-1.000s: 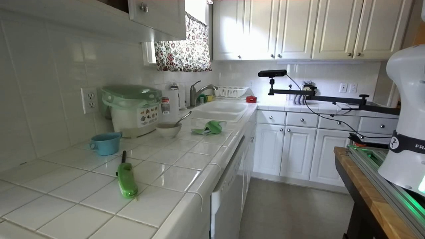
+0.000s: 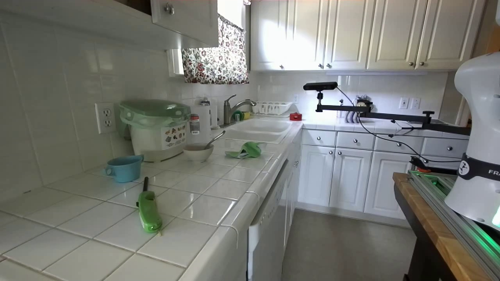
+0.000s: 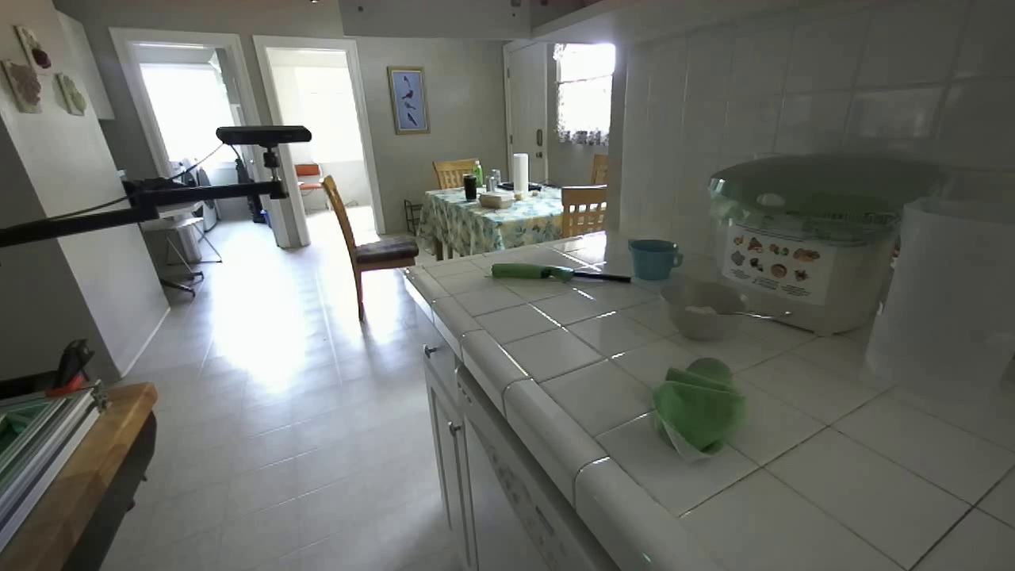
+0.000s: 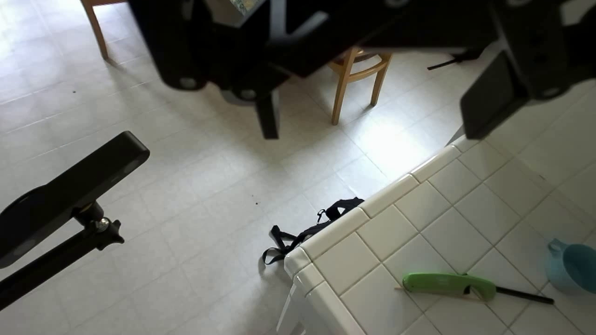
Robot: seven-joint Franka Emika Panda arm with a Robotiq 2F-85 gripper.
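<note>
My gripper is open at the top of the wrist view, its fingers wide apart with only floor and a chair seen between them. It is out of sight in both exterior views. Below and to the right of it, a green lighter (image 4: 447, 284) with a black nozzle lies on the tiled counter. Beyond the nozzle stands a blue cup (image 2: 125, 169). A whitish bowl (image 2: 197, 152) holds a spoon (image 2: 215, 138) leaning on its rim. Nearer the sink lies a crumpled green cloth-like piece (image 3: 702, 408).
A bin with a green lid (image 2: 154, 112) stands against the wall, with a white container (image 3: 942, 285) beside it. The sink (image 2: 262, 126) is farther along. A camera on a black arm (image 4: 72, 195) juts over the floor. Bare tiles lie around the lighter.
</note>
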